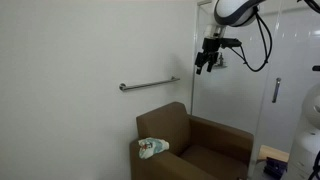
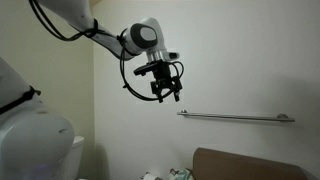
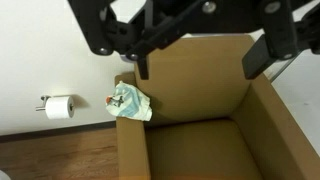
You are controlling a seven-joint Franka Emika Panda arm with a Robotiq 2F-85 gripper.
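My gripper is open in the wrist view, its two dark fingers wide apart with nothing between them. It hangs high above the brown armchair, and the gripper (image 1: 204,70) also shows near the top right in exterior view 1. A crumpled white cloth with a teal and reddish pattern (image 3: 128,102) lies on one armrest of the chair (image 3: 195,95). In exterior view 1 this cloth (image 1: 153,148) is well below and to the left of the gripper. Exterior view 2 shows the gripper (image 2: 168,98) against the wall, with only the cloth's top (image 2: 180,175) at the lower edge.
A metal bar (image 1: 148,84) is fixed to the white wall behind the chair. A toilet paper roll (image 3: 59,107) hangs on the wall in the wrist view. The chair seat (image 3: 190,150) is empty. A door with a handle (image 1: 276,90) stands at right.
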